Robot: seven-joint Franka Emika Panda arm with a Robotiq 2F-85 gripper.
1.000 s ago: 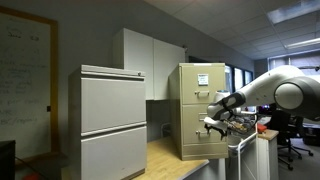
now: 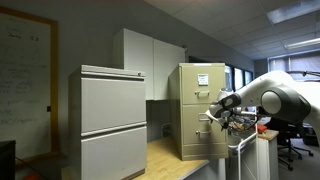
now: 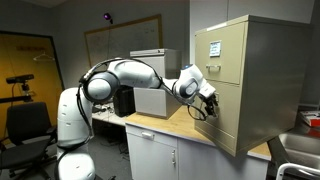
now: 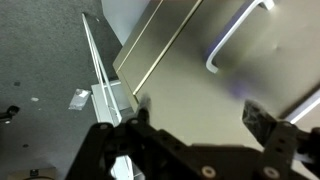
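A beige filing cabinet (image 2: 198, 146) with several drawers stands on the wooden counter, a paper label on its upper drawer. My gripper (image 3: 209, 103) is close to the cabinet's drawer fronts. From the wrist, the beige drawer front (image 4: 195, 90) fills much of the picture, with a pale bar handle (image 4: 238, 30) beyond my fingertips at the upper right. The gripper is open, its dark fingers well apart, and nothing shows between them. Whether a fingertip touches the drawer front cannot be told.
A grey two-drawer cabinet (image 2: 112, 115) stands to the left in exterior view 1. Free wooden counter (image 2: 170, 160) lies between the two cabinets. White wall cupboards (image 2: 150, 60) hang behind. The wrist view also shows grey floor (image 4: 40, 60) past the cabinet's edge.
My arm and gripper have risen a little and shifted slightly right in exterior view 1. Both cabinets look unmoved, and the drawers look the same.
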